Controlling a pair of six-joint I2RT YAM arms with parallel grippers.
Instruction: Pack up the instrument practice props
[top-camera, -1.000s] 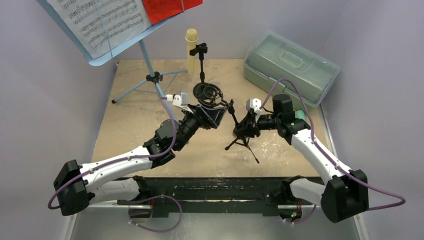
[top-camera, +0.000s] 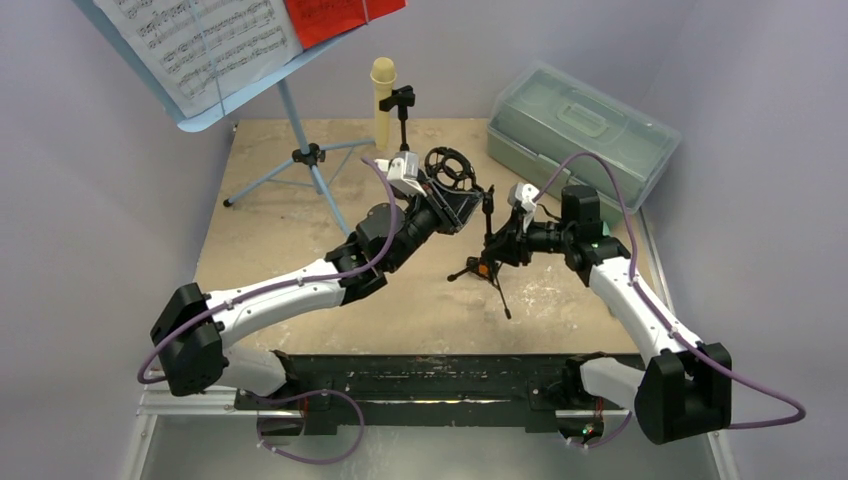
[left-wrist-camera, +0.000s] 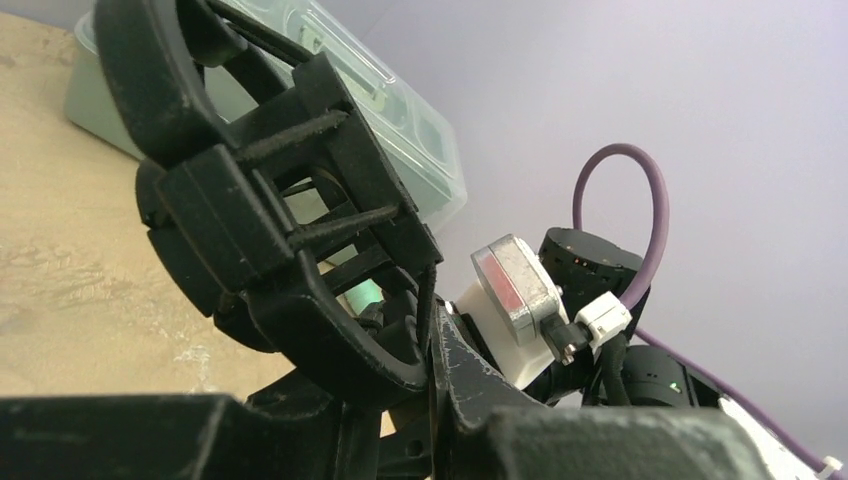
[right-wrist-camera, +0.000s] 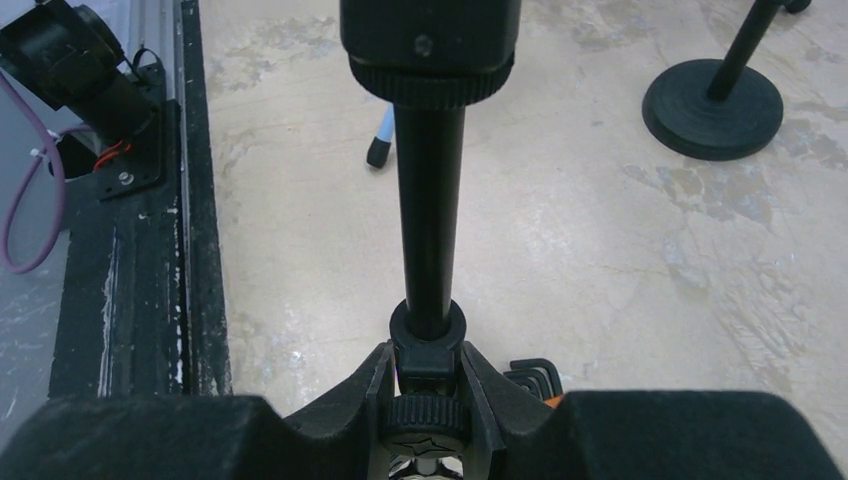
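A small black tripod stand (top-camera: 489, 217) rises near the table's middle right. My right gripper is shut on its pole, just below a ribbed collar, in the right wrist view. A black ringed mount (top-camera: 450, 168) sits beside the stand's top, and the same mount (left-wrist-camera: 215, 215) fills much of the left wrist view. My left gripper (top-camera: 473, 207) is right against the mount and the stand's top. Its fingers (left-wrist-camera: 480, 375) come close together at the mount's lower end. Whether they grip it is hidden.
A lidded pale green box (top-camera: 580, 130) stands at the back right. Behind my left arm are a blue music stand (top-camera: 310, 160), a cream microphone-shaped prop (top-camera: 383, 90) and a black clip stand (top-camera: 403, 112). The table's front middle is clear.
My left gripper has moved right and toward the back, with the mount and the stand's top shifting alongside. The stand is more upright. My right gripper has shifted slightly right and toward the back.
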